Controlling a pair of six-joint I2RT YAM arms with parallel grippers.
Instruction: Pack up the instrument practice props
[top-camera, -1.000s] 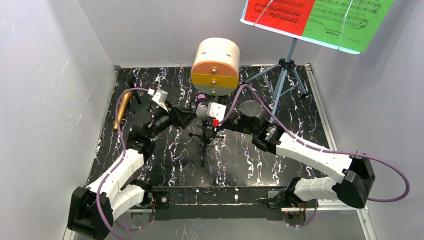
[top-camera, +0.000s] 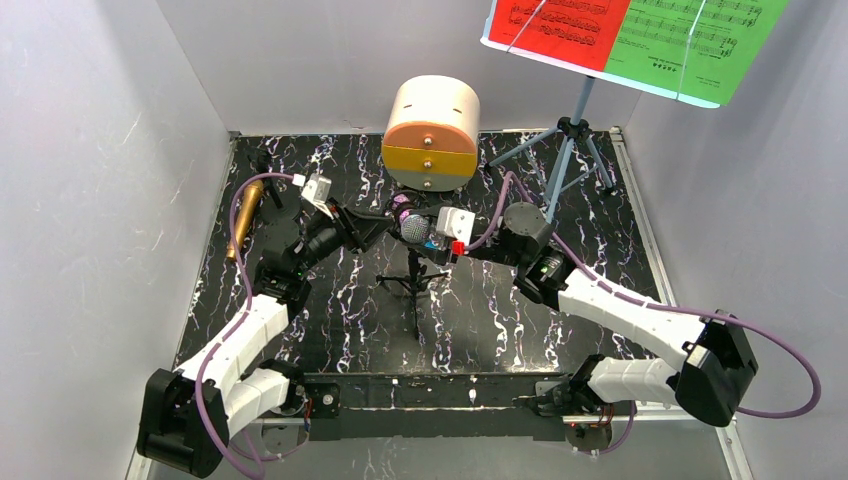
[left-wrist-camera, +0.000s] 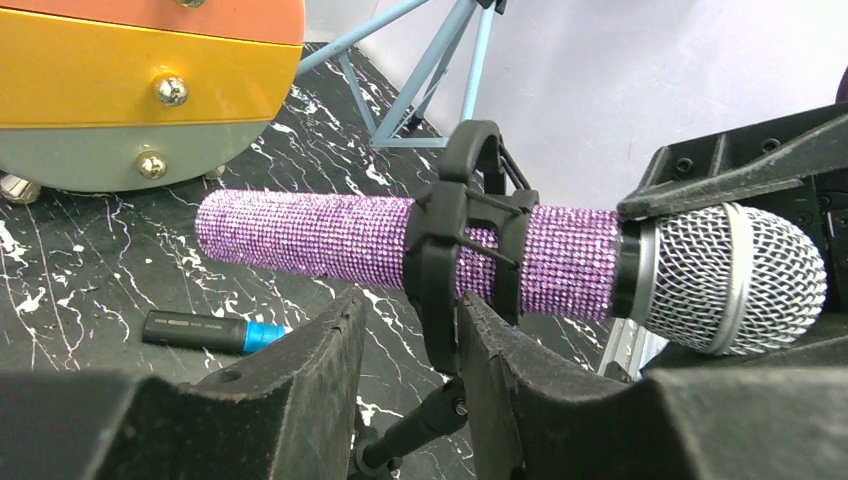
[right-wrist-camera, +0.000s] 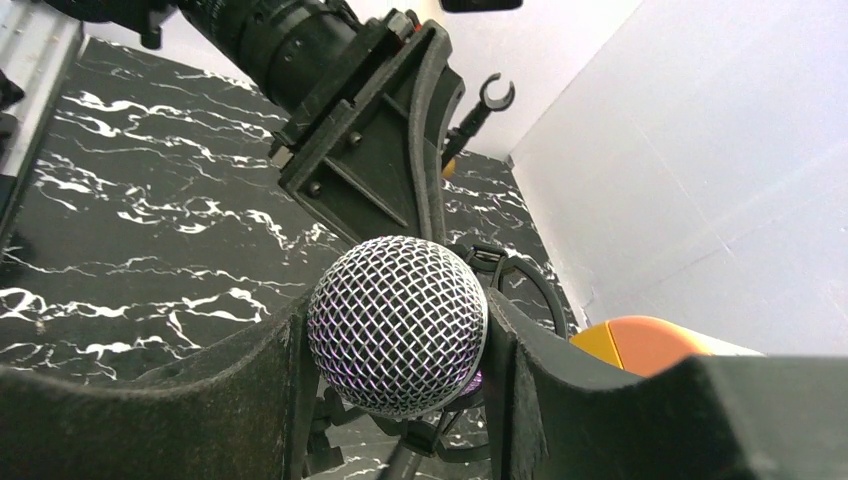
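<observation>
A microphone with a purple glittery handle (left-wrist-camera: 310, 235) and silver mesh head (left-wrist-camera: 745, 280) lies nearly level in a black clip (left-wrist-camera: 435, 250) on top of a black stand (left-wrist-camera: 415, 430). My right gripper is shut on the microphone at its mesh head, one finger to each side. My left gripper stands part open below the clip. Its right finger (left-wrist-camera: 500, 370) is close to the clip's lower part, while a gap shows beside the left finger (left-wrist-camera: 320, 370). From above, both grippers face each other around the microphone head (top-camera: 414, 229).
Behind the grippers sits a striped drum-shaped box (top-camera: 430, 130). At the back right a blue tripod (top-camera: 566, 150) carries sheet music (top-camera: 640, 40). A gold instrument (top-camera: 245, 220) rests at left, partly behind my left arm. A black-and-blue cylinder (left-wrist-camera: 215, 332) lies on the marble-patterned floor.
The right gripper has moved a little to the right in the top view, and the microphone head and stand have shifted right with it. My left arm stays almost in place.
</observation>
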